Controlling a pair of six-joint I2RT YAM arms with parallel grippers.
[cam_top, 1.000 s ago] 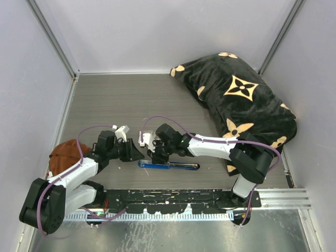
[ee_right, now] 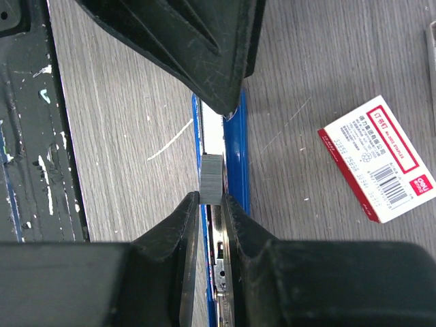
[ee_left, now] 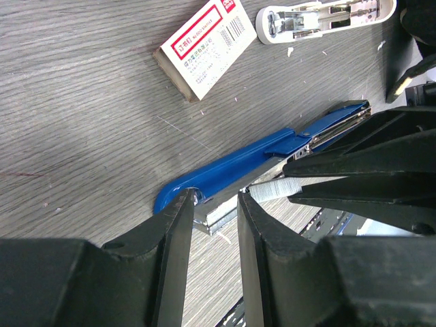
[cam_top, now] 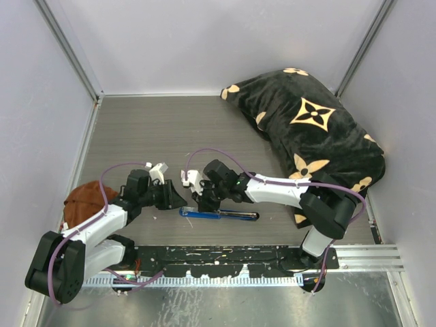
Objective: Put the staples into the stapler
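The blue stapler (cam_top: 231, 214) lies opened out flat on the table, its metal channel showing. My left gripper has its fingers either side of the stapler's metal-and-blue end and is shut on it. That end is partly covered by my left finger (ee_right: 221, 95) in the right wrist view. A short grey strip of staples (ee_right: 211, 178) is pinched upright in my right gripper. From the left wrist view the staple strip (ee_left: 274, 189) sticks out of the right fingertips, over the stapler's metal part. Whether it touches the channel I cannot tell.
A red and white staple box (ee_right: 383, 160) lies beside the stapler, towards the back. Past it is a white-edged, clear-topped object (ee_left: 327, 17). A dark patterned cushion (cam_top: 306, 129) fills the back right, and a brown cloth (cam_top: 85, 201) lies at left. The back left table is clear.
My right gripper has shifted only very slightly near the stapler. The left arm and the stapler look the same as before.
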